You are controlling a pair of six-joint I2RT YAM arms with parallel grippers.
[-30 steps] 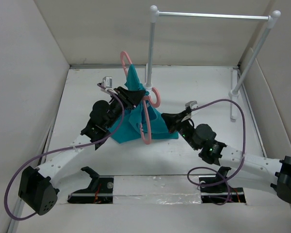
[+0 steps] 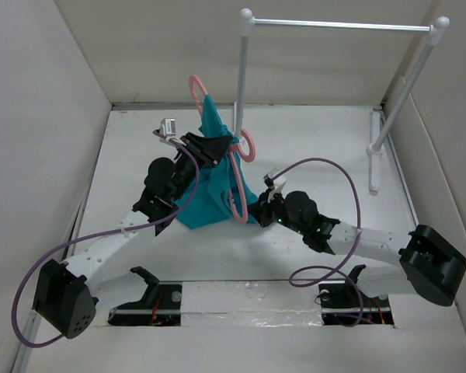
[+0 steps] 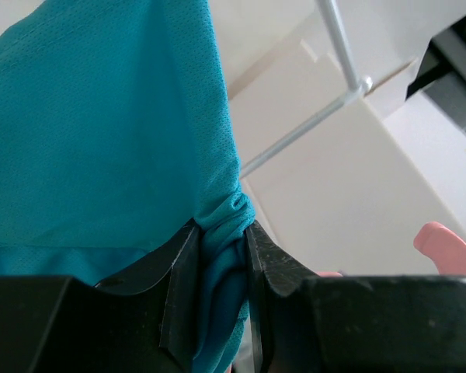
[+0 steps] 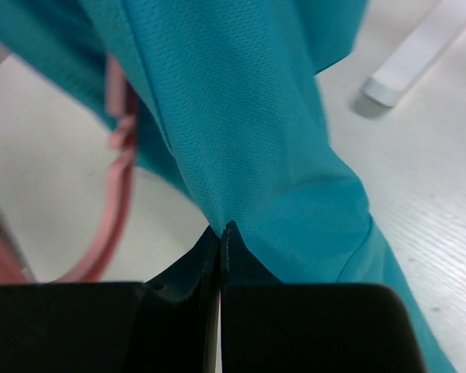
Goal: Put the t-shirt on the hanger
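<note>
The teal t-shirt hangs bunched around the pink hanger, beside the rack's left post. My left gripper holds the shirt's upper part; in the left wrist view a gathered fold sits between its dark fingers. My right gripper is shut at the lower right edge of the shirt; in the right wrist view the fabric meets the fingertips, and whether any is pinched between them is hard to tell. The hanger's pink bar runs left of that fabric.
The white rack spans the back right, its foot resting on the floor. Walls enclose both sides. The floor to the right of the shirt is clear.
My right gripper has moved left and down onto the shirt's edge. My left gripper has risen slightly with the shirt, and the hanger's top has shifted a little up and left.
</note>
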